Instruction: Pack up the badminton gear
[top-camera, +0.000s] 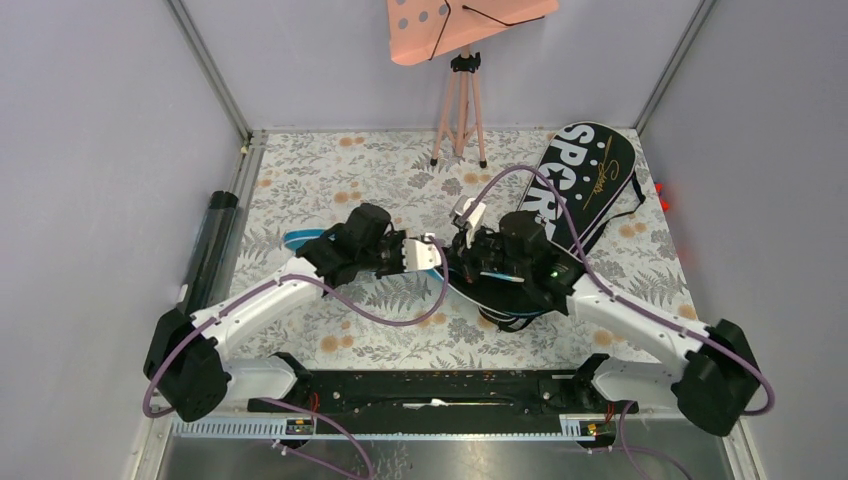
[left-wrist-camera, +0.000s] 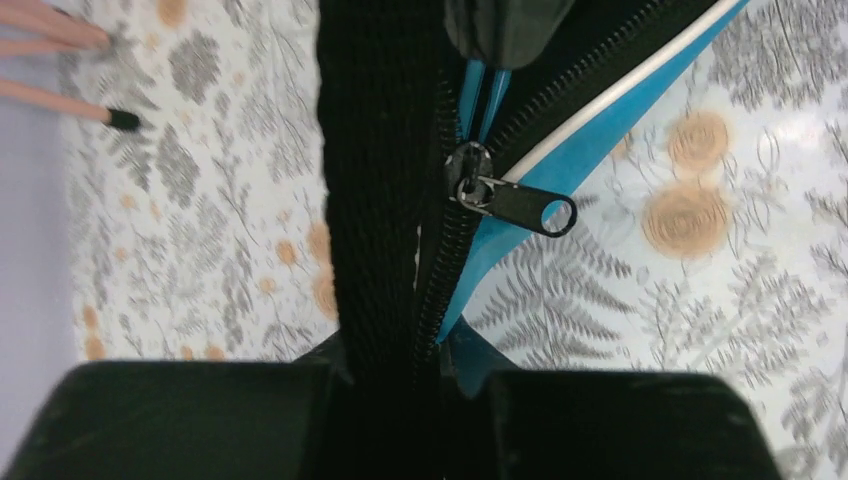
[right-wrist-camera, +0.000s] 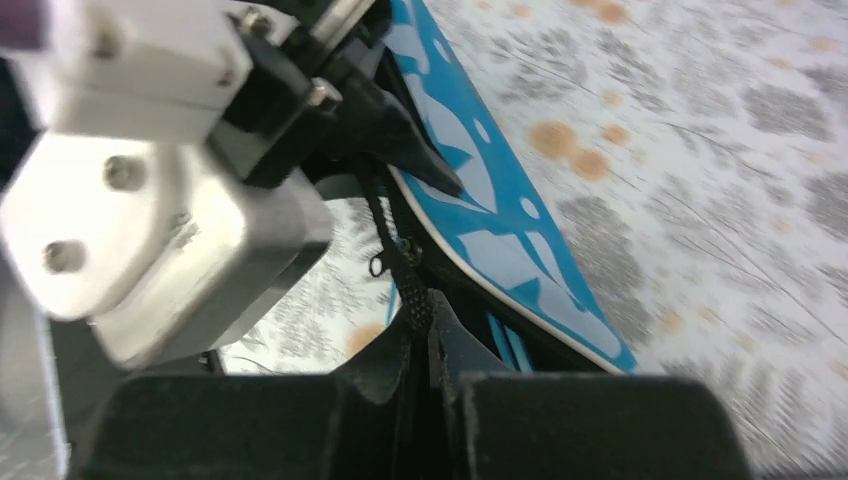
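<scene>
The open black, blue-edged bag (top-camera: 500, 295) lies across the middle, both arms over it. My left gripper is shut on the bag's black fabric edge, just below a zipper pull (left-wrist-camera: 525, 205) on the zipper. My right gripper is shut at a thin black braided strip (right-wrist-camera: 400, 260) that runs up past a zipper toward the left gripper's housing; whether it grips the strip firmly I cannot tell. The bag's blue printed panel (right-wrist-camera: 500, 230) shows beside it.
A second black SPORT bag (top-camera: 590, 180) lies at the back right. A pink tripod (top-camera: 462, 110) stands at the rear, and a dark tube (top-camera: 205, 250) lies along the left edge. The floral mat is clear at back left and front.
</scene>
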